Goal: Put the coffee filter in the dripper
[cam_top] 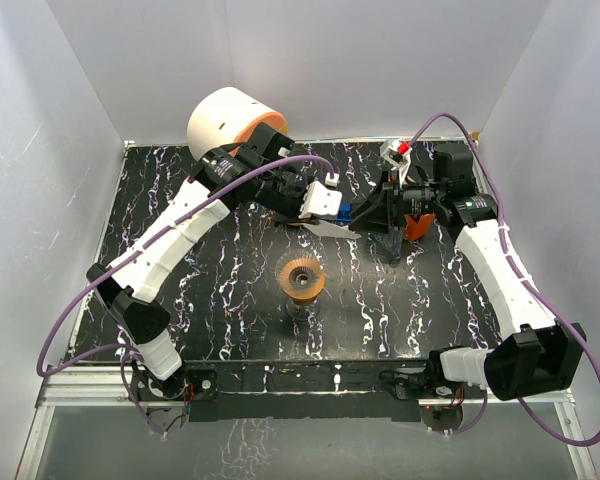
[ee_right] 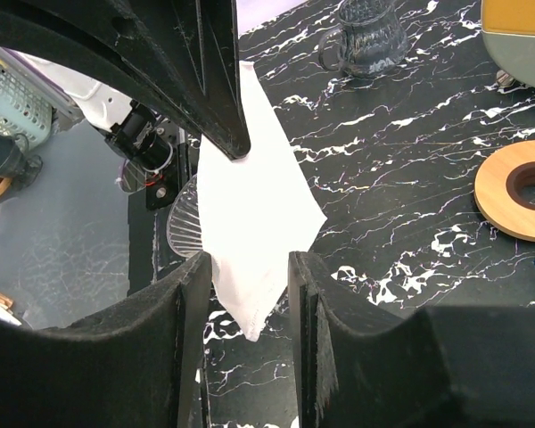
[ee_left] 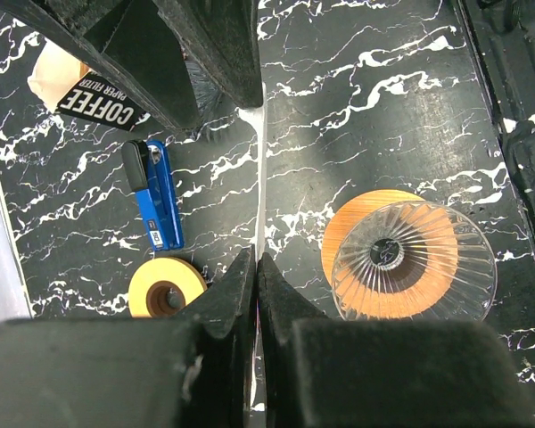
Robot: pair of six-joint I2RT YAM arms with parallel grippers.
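Note:
My left gripper (cam_top: 310,215) is shut on a white paper filter (cam_top: 330,229), seen edge-on in the left wrist view (ee_left: 259,196); the paper (ee_right: 254,205) shows as a folded sheet in the right wrist view. My right gripper (cam_top: 365,220) is at the paper's other end, fingers part open, with the sheet behind its fingertips (ee_right: 308,281); whether they touch it I cannot tell. The clear ribbed dripper (cam_top: 302,272), on a wooden ring, stands below and toward the front of both grippers.
A blue stapler (ee_left: 160,196), a tape roll (ee_left: 165,285), a coffee filter packet (ee_left: 98,102) and a glass pitcher (ee_right: 366,36) lie around the back and right of the table. A large white cylinder (cam_top: 220,115) stands at the back left. The front-left table is clear.

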